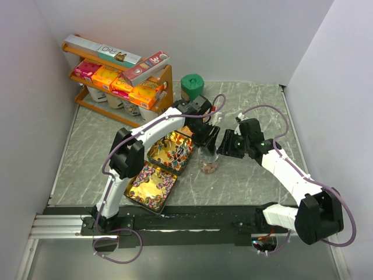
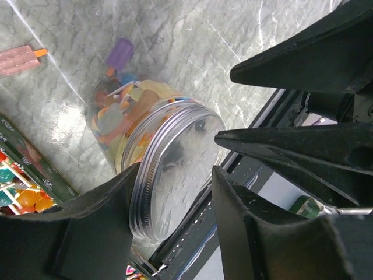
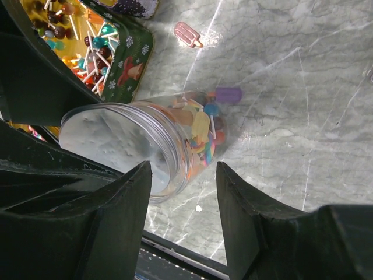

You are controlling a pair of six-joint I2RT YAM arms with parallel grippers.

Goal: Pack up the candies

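Observation:
A clear jar (image 1: 208, 165) partly filled with mixed candies stands on the table. A clear round lid (image 2: 185, 166) with a ribbed silver rim lies over its mouth; I cannot tell if it is fully seated. My left gripper is open at the lid, one finger against the rim and the other beyond the clear face. Right of the jar, my right gripper is also open, apart from the lid, with nothing gripped. A pink popsicle candy (image 3: 188, 35) lies loose on the table, and a purple one (image 3: 228, 95) lies by the jar's base.
Left of the jar are a tin of lollipops (image 1: 171, 153) and a tin of small multicoloured candies (image 1: 151, 186). Behind stand a wooden shelf (image 1: 166, 87) with boxes and a green roll (image 1: 192, 86). Bare table (image 1: 262, 186) lies to the right, up to the front edge.

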